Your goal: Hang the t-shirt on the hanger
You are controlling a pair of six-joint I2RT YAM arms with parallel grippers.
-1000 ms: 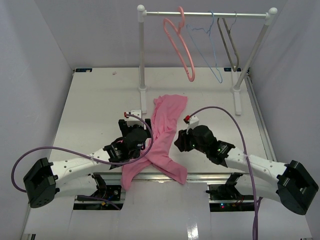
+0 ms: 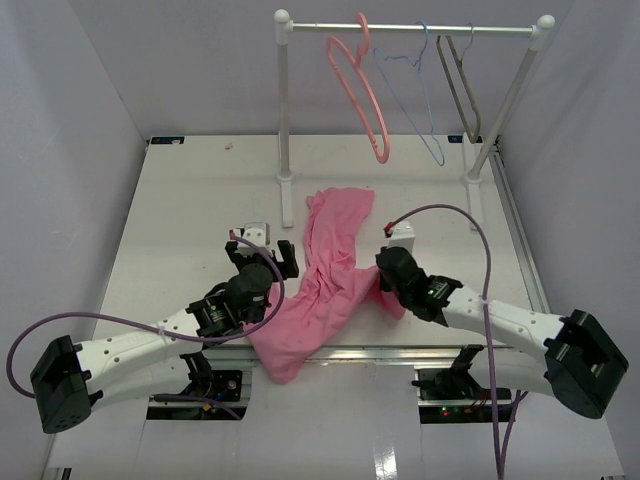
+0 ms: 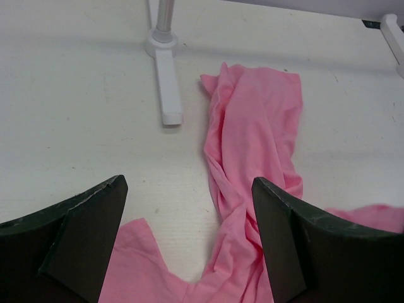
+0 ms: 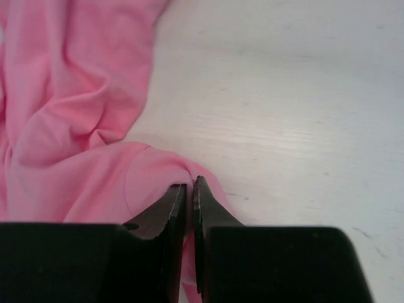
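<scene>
The pink t-shirt (image 2: 320, 280) lies bunched and twisted on the white table, its lower end over the front edge. My right gripper is shut on a fold of it, lifting that part at the right side of the cloth. My left gripper stands open above the shirt's left part, nothing seen between its fingers. Above the table hang a pink hanger (image 2: 375, 130), a blue hanger (image 2: 432, 140) and a grey hanger (image 2: 465, 105).
The white rack (image 2: 283, 110) stands at the back, its left foot (image 3: 169, 95) close to the shirt. Bare table lies left and right of the cloth; the front rail (image 2: 440, 350) runs along the near edge.
My right gripper went down to the shirt's near right corner, took hold and has moved back up to the right, pulling that part along. The left gripper has shifted slightly.
</scene>
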